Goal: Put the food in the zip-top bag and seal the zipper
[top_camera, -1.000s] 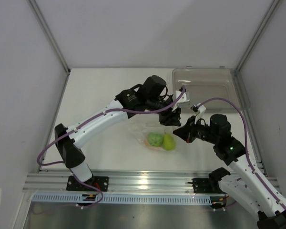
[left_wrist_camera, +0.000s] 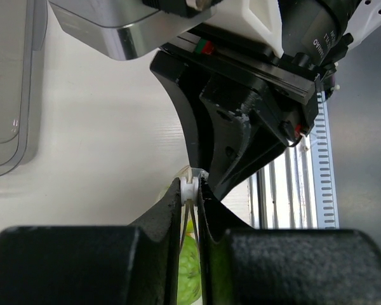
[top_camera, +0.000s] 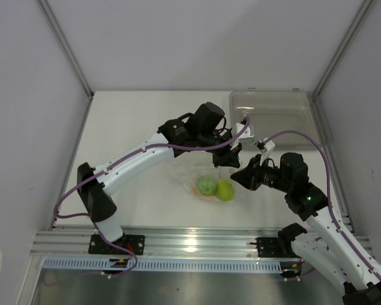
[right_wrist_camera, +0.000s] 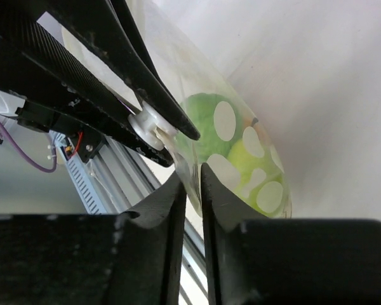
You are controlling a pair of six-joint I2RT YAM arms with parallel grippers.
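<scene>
The clear zip top bag (right_wrist_camera: pixel 178 57) holds a round green food (top_camera: pixel 206 185) and a yellow-green food (top_camera: pixel 225 190), with a bit of orange at their side. Its zipper edge (right_wrist_camera: pixel 187 168) stands up toward both grippers. My left gripper is shut on the white zipper slider, also seen in the right wrist view as a white slider (right_wrist_camera: pixel 151 124) between the left fingers. Close beside it, my right gripper is slightly open, with the bag's zipper edge running between its fingertips. Whether the zipper is closed along its length cannot be told.
An empty clear tray (top_camera: pixel 273 117) stands at the back right, behind the right arm. The white table (top_camera: pixel 140 197) is bare left of the bag. A metal rail (top_camera: pixel 190 238) runs along the front edge. The two grippers almost touch.
Over the last second my left arm has shifted slightly to the right and toward the front. The right arm and the food look nearly still.
</scene>
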